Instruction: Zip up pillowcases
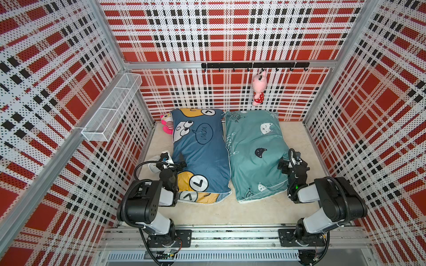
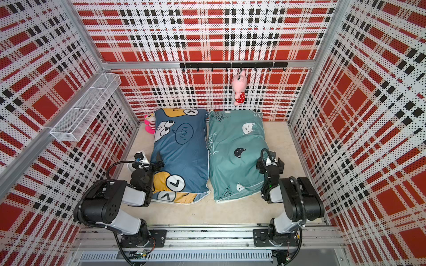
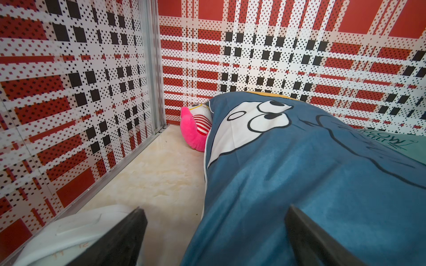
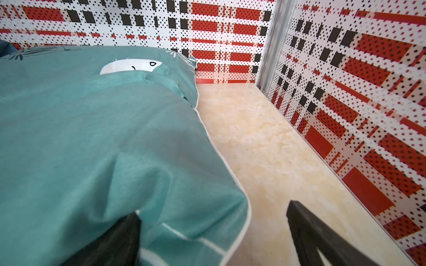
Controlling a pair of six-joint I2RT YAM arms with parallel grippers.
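Two pillows in cases lie side by side: a blue one (image 1: 200,155) with cartoon faces on the left, a teal one (image 1: 253,164) with cat prints on the right, its white piped edge visible in the right wrist view. My left gripper is open at the blue pillow's outer side, one finger over the cloth. My right gripper is open at the teal pillow's outer edge, with a folded corner of cloth lying between its spread fingers. I cannot make out a zipper on either case.
A pink striped plush (image 3: 193,133) sits at the back left, a pink toy (image 1: 259,84) hangs from a hook rail, and a white item (image 3: 75,230) lies beside my left gripper. A wire basket (image 1: 111,108) is on the left wall. Bare table (image 4: 235,110) shows right of the teal pillow.
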